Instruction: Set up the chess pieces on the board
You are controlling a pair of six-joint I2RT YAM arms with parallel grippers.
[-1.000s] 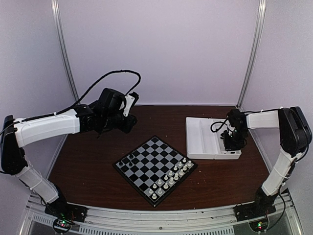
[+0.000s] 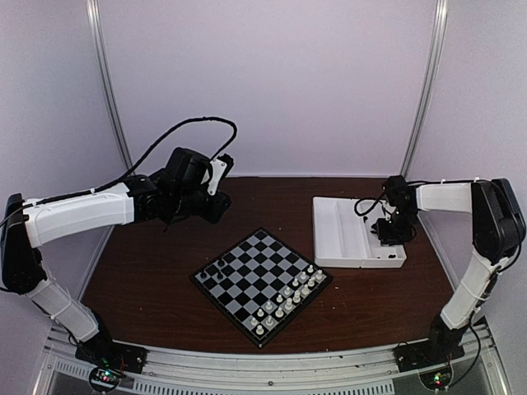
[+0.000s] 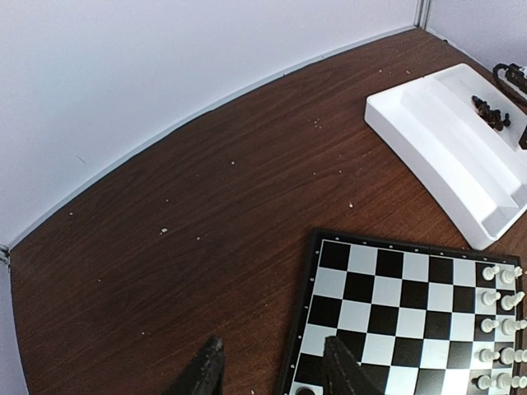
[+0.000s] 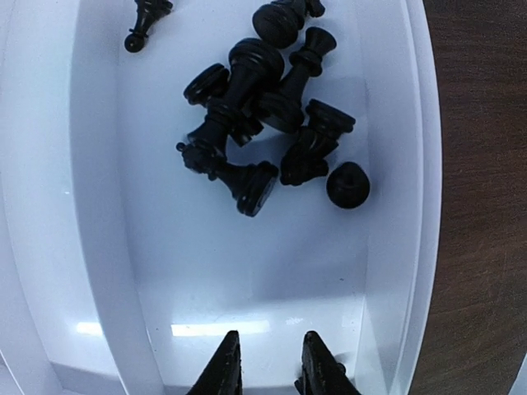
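Note:
The chessboard (image 2: 259, 255) lies front centre, with white pieces (image 2: 280, 310) in rows along its right edge and several black pieces (image 2: 216, 271) at its left. My left gripper hangs above and left of the board, open with nothing between its fingers. My right gripper is over the white tray (image 2: 338, 230), fingers apart. In the right wrist view several black pieces (image 4: 237, 90) lie jumbled in one compartment, and another piece (image 4: 333, 378) is partly hidden just beside the right fingertips.
Bare wooden table (image 3: 165, 247) lies left of and behind the board. Cabin walls close off the back and sides.
My right gripper and wrist have shifted very slightly over the tray. The left arm and the board look unchanged.

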